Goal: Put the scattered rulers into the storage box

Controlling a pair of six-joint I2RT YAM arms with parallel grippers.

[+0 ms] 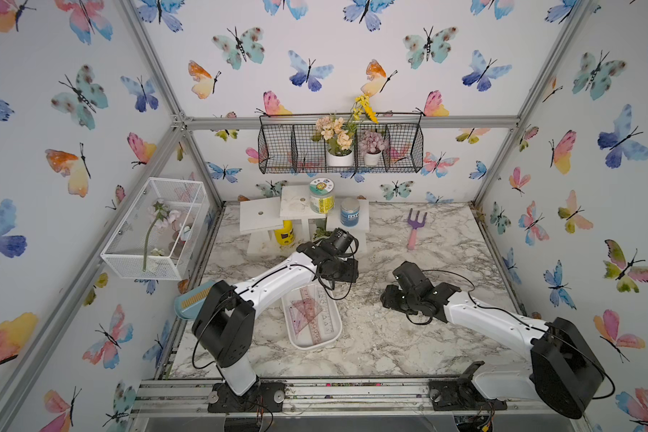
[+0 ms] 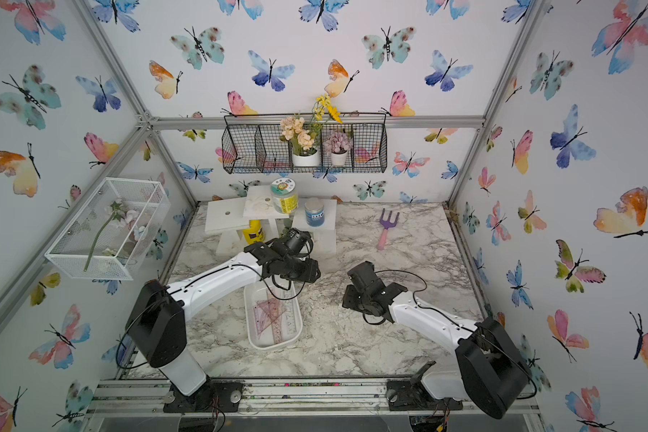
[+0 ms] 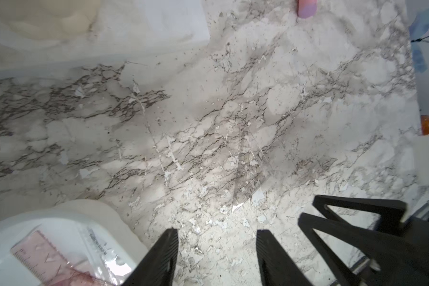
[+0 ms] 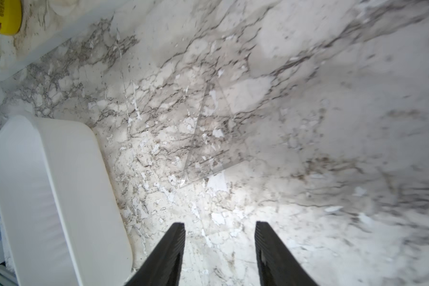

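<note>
On the marble tabletop lies a clear triangular ruler, its edges faint; the left wrist view also shows this transparent ruler [image 3: 250, 178]. The white storage box [image 1: 291, 332] holds pinkish rulers [image 1: 311, 316], one of them a triangle. Above the back right edge of the box, my left gripper is open and empty, with the clear ruler ahead of its fingertips. My right gripper hangs to the right of the box, its fingers apart with bare table between them, the clear ruler ahead of them.
White stepped shelves [image 1: 262, 216] with cans stand at the back left. A purple garden fork [image 1: 414, 230] lies at the back right. A blue holder with a brush [image 1: 191, 300] is left of the box. The table's right side is mostly clear.
</note>
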